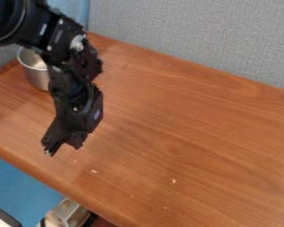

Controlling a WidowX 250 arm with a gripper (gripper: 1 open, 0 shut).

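The black gripper (61, 144) hangs low over the near left part of the wooden table, its fingertips close to the left edge. I cannot tell whether it is open or shut. No red object shows now. A steel pot (32, 69) stands at the back left, partly hidden behind the arm.
The middle and right of the table are clear apart from a few small specks. Grey fabric walls (192, 35) line the back and left. A blue surface (20, 186) and some metal parts lie beyond the near left edge.
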